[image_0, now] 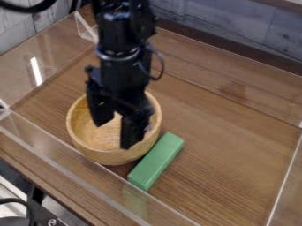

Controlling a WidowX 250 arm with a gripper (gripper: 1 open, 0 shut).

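Note:
My black gripper (117,113) hangs low over the round tan wooden bowl (94,139) at centre-left, its fingertips over the bowl's interior, spread apart with nothing seen between them. The arm hides the back of the bowl. A green block (157,161) lies just right of the bowl, toward the front.
The wooden table (224,159) is clear to the right and at the back right. A grey wall (230,31) runs along the back. Clear plastic edges line the left side, and dark cables lie at the lower left corner.

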